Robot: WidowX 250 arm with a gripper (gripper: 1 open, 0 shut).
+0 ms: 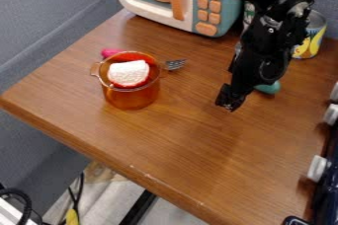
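Observation:
The black robot gripper (230, 99) hangs low over the right middle of the wooden table (158, 160), angled down from the arm at top right. I cannot tell whether its fingers are open or shut. A teal object (268, 88) lies behind it, partly hidden. Left of the gripper, an orange-red translucent pot (132, 98) holds a white item (128, 71), with a fork (173, 64) beside it.
A toy microwave (176, 2) stands at the back, cans (309, 41) at back right, a pink object (110, 52) behind the pot. A dark stove with white knobs (321, 185) borders the right. The front middle is clear.

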